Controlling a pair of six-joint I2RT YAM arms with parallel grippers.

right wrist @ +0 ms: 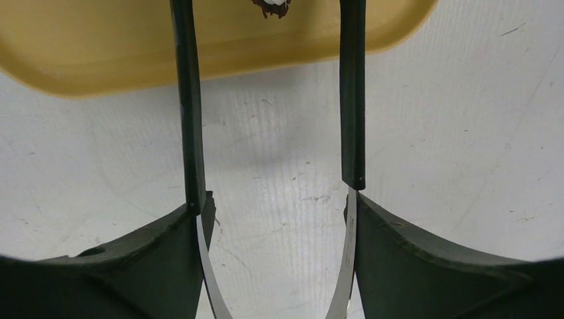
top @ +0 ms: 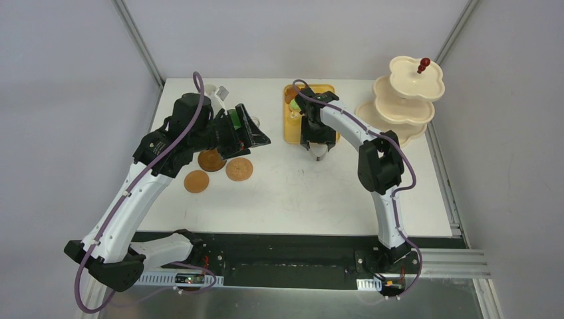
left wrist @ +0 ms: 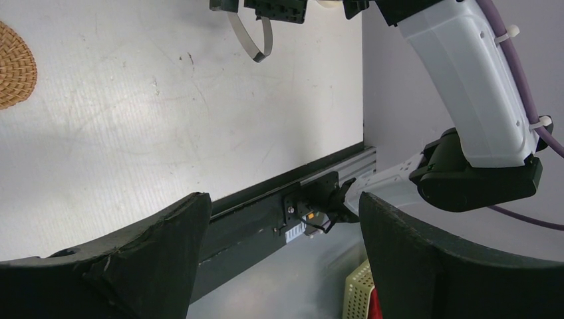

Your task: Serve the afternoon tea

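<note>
My right gripper is shut on a pair of tongs (right wrist: 352, 119), its fingers pressing the two dark arms from outside. The arms stand apart, reaching over the yellow tray (right wrist: 266, 60). In the left wrist view, the tongs' bent metal strip (left wrist: 254, 48) hangs below the right hand. A brown and white food piece (right wrist: 273, 6) shows between the arms at the top edge; whether they touch it is hidden. A green ring-shaped piece (top: 294, 105) lies in the tray. My left gripper is open and empty, left of the tray. A cream three-tier stand (top: 402, 109) is at right.
Several round woven coasters (top: 239, 169) lie at the left, partly under the left arm. White items (top: 211, 90) behind that arm are mostly hidden. The front middle of the table (top: 299, 206) is clear.
</note>
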